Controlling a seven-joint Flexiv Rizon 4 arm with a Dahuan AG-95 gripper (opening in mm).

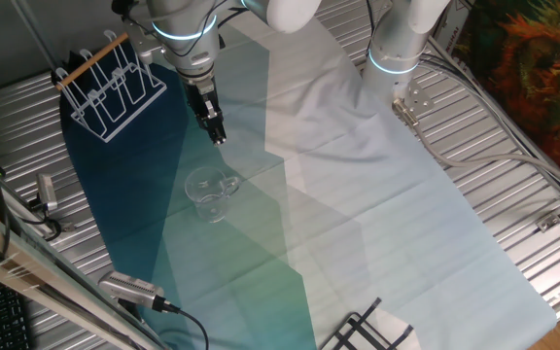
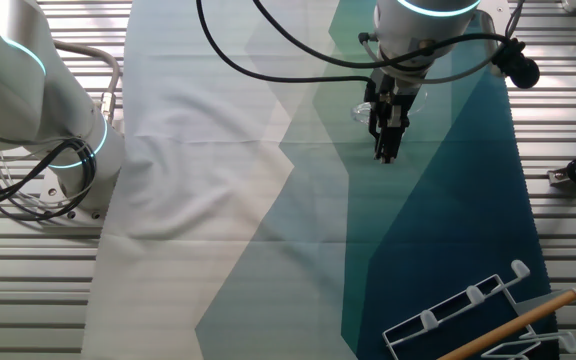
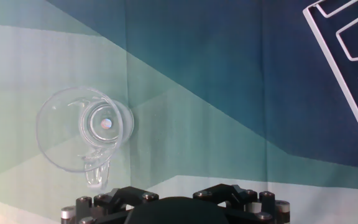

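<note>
A clear glass or plastic cup with a side handle (image 1: 210, 206) stands on the cloth, apparently upright. From the wrist it appears left of centre, its wide rim toward the left; a small pale spot shows in the bottom of the cup (image 3: 106, 124). My gripper (image 1: 218, 142) hangs above the cloth on the rack side of the cup, apart from it. The fingers spread wide to both sides at the bottom edge of the wrist view, so the gripper looks open, with nothing seen between them. In exterior view 2 the gripper partly covers the cup (image 2: 362, 113).
A white wire rack with a wooden bar (image 1: 115, 97) stands on the dark blue part of the cloth. Another dark-and-white frame (image 1: 369, 331) lies at the front edge. Small cameras sit beside the cloth, one a silver camera (image 1: 129, 288). The pale cloth (image 1: 397, 224) is mostly clear.
</note>
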